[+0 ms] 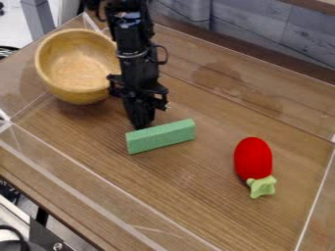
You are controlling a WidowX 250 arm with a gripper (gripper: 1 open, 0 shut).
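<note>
My black gripper (139,110) reaches down from the top, shut, its fingertips at the left end of a green block (163,135) lying on the wooden table. Whether it touches the block is hard to tell. Nothing shows held between the fingers.
A wooden bowl (71,80) stands left of the arm. A red strawberry-like object with a green top (254,163) lies on the right. The table (222,98) is clear at the back right and front.
</note>
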